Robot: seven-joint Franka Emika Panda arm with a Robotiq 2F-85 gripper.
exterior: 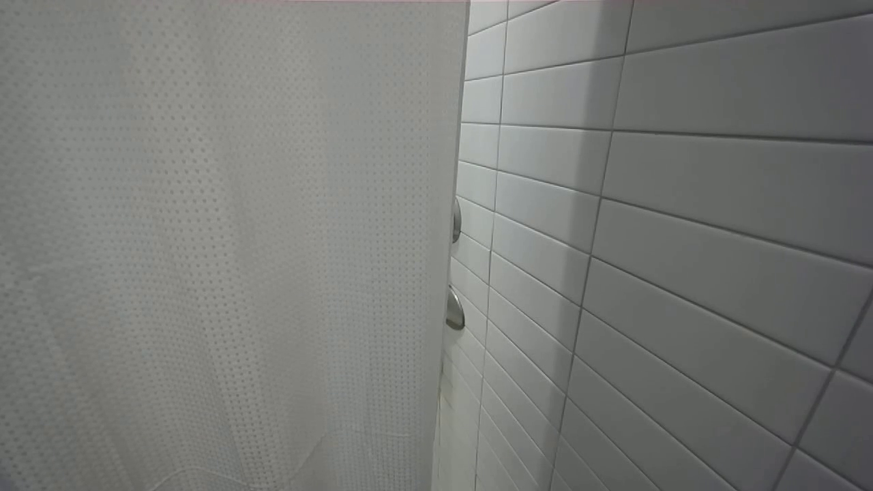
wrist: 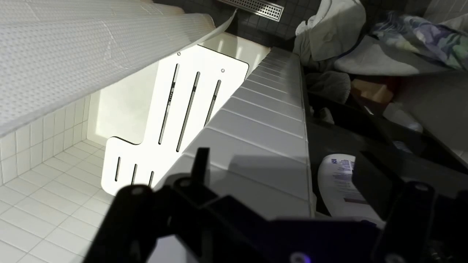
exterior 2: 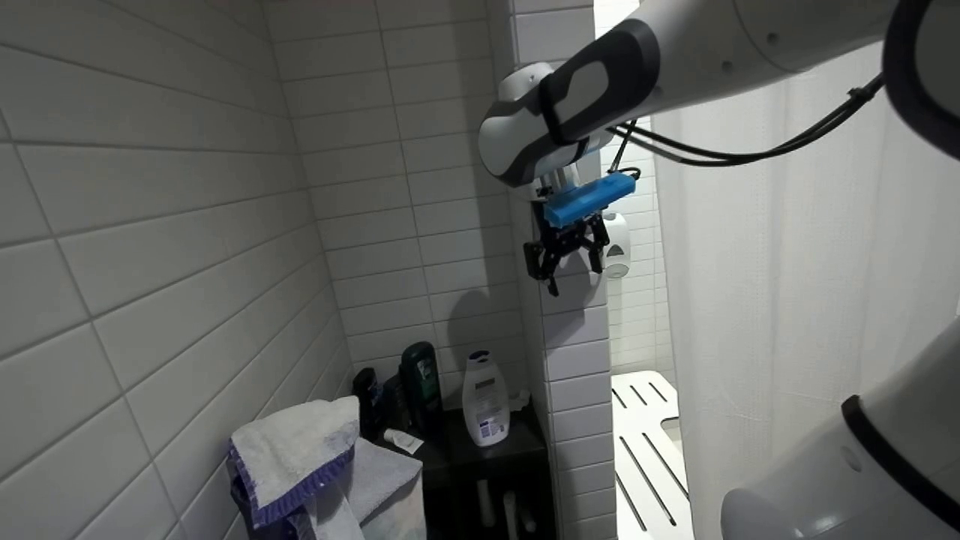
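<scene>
In exterior view 2 my gripper point(exterior 2: 574, 277) hangs high in front of a tiled wall edge, its fingers apart with nothing between them. Below and to its left, a white bottle point(exterior 2: 487, 406) stands on a dark shelf unit point(exterior 2: 531, 439). The wrist view also has the gripper open, its black fingers spread above the white tiled ledge point(wrist: 267, 125). Part of the white bottle point(wrist: 340, 186) shows beyond the right finger, which hides some of it. Exterior view 1 does not include the gripper.
A dark green bottle point(exterior 2: 421, 385) and a small white tube point(exterior 2: 402, 440) share the shelf. Towels point(exterior 2: 297, 445) hang at the left. A white shower curtain point(exterior 2: 792, 270) borders the right side, beside a slotted white seat point(exterior 2: 643, 450).
</scene>
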